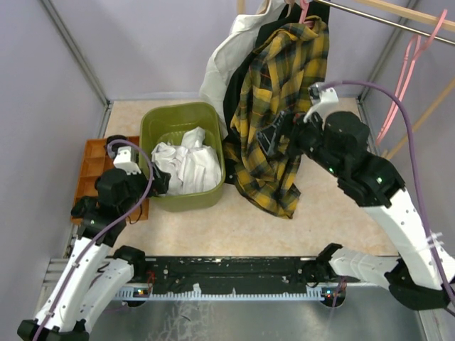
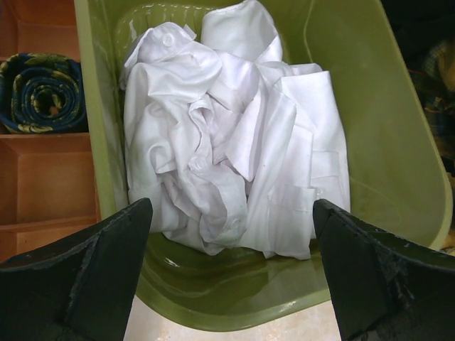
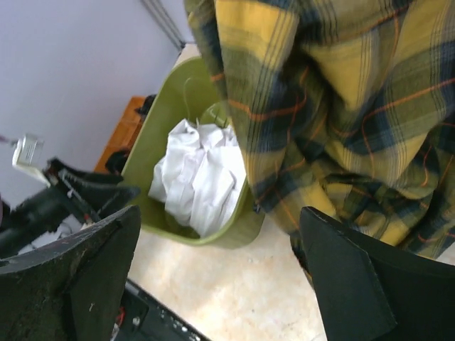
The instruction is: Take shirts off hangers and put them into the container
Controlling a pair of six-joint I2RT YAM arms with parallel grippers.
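Note:
A yellow and dark plaid shirt hangs from the rail at the back on a pink hanger, its lower end reaching down toward the table. My right gripper is raised in front of the shirt, open. In the right wrist view the plaid cloth fills the upper right, beyond the spread fingers. At the left, my left gripper stands open over the near left edge of the green bin. A crumpled white shirt lies in that bin, below the left fingers, which hold nothing.
The green bin stands left of the plaid shirt. An orange divided tray with a rolled patterned cloth is left of it. White and dark garments hang beside the plaid one; empty pink hangers hang at right.

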